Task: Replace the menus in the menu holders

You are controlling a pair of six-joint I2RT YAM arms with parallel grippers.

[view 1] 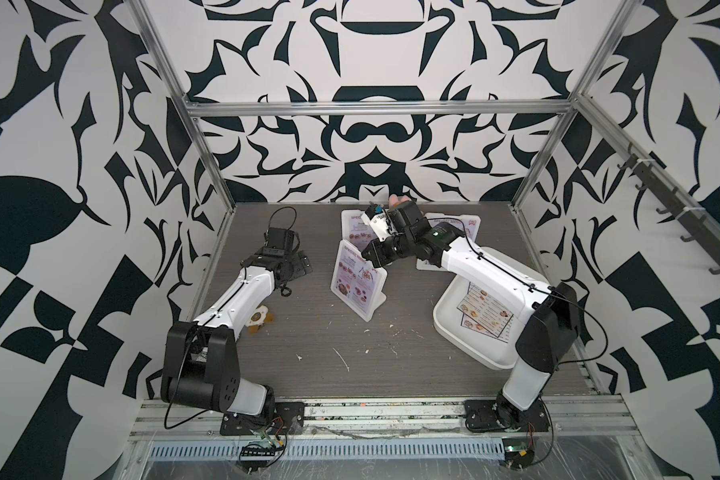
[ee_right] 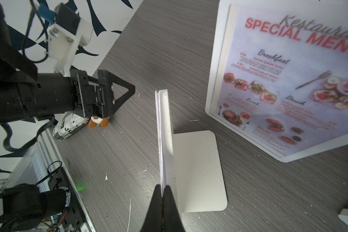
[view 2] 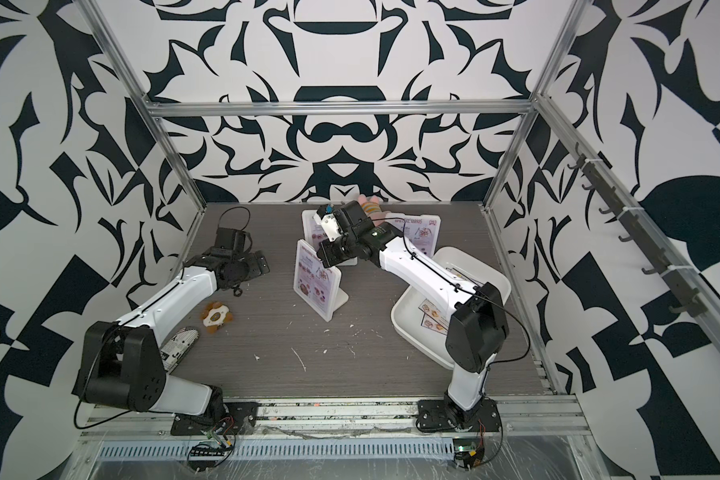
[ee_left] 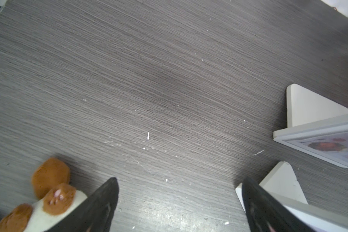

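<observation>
The front menu holder (view 1: 355, 280) stands upright at the middle, angled, a pink menu in it. My right gripper is shut at the top edge of this holder; its edge, seen end-on in the right wrist view, rises from between the fingertips, and I cannot tell whether they grip anything. A second holder (ee_right: 282, 77) with a "SPECIAL MENU" sheet stands behind it, and a third holder (view 2: 424, 228) at the back right. My left gripper is open above the table at the left, nothing between its fingers.
A white tray (view 1: 456, 332) with menu cards (view 1: 484, 308) is at the right, partly under my right arm. A brown plush toy (view 2: 216, 316) lies at the left, another object at the back behind the holders. The front middle of the table (view 1: 360, 360) is clear apart from scraps.
</observation>
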